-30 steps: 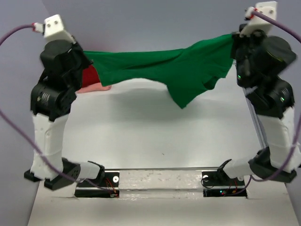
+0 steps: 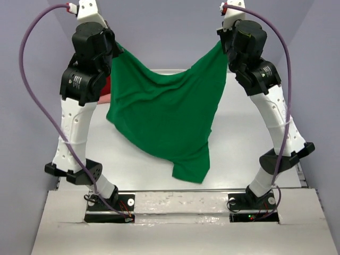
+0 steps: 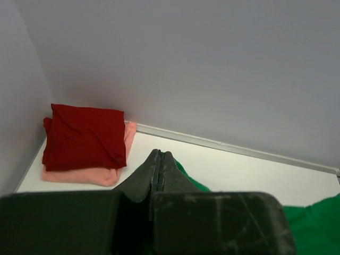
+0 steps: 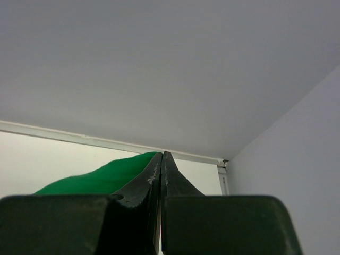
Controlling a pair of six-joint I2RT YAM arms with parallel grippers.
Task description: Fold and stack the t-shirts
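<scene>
The green t-shirt (image 2: 164, 106) is spread between my two grippers by its upper corners, its top edge sagging in the middle. Its lower end reaches toward the front of the white table; how much of it touches the surface I cannot tell. My left gripper (image 2: 119, 50) is shut on one corner, and my right gripper (image 2: 221, 40) pinches the other. In the left wrist view, green cloth shows behind the closed fingers (image 3: 169, 172). From the right wrist view, cloth runs leftward from the closed fingertips (image 4: 169, 167).
A folded dark red shirt (image 3: 87, 139) lies on a folded pink one (image 3: 82, 176) at the table's back left corner. Grey walls (image 2: 159, 26) close off the back and sides. Bare white table (image 2: 247, 127) shows on the right.
The grippers have come closer together toward the back. The shirt's top edge, nearly straight before, now sags, and its lower end has swung toward the table's front.
</scene>
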